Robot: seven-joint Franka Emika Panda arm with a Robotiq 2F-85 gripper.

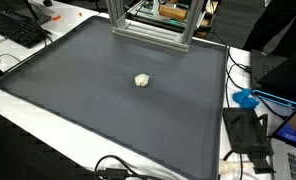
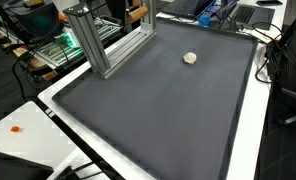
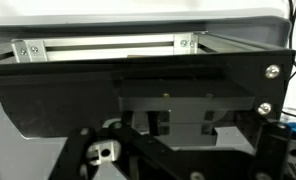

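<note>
A small pale, roundish object (image 1: 141, 80) lies on the dark grey mat (image 1: 98, 70); exterior view 2 also shows this pale object (image 2: 189, 58) toward the mat's far side. At the mat's edge stands a light metal frame (image 1: 153, 38), partly cut off by the top of the picture. In the wrist view my gripper faces a black panel (image 3: 58, 90) close up. Its dark fingers seem to stand apart, with nothing seen held between them. The dark parts blend together there, so contact with the panel cannot be told.
A tan wooden piece (image 2: 138, 15) shows near the metal frame. A keyboard (image 1: 18, 28) sits at the far left, and a blue item (image 1: 245, 98), black stand (image 1: 246, 135) and laptop (image 1: 291, 130) are at the right. Most of the mat is bare.
</note>
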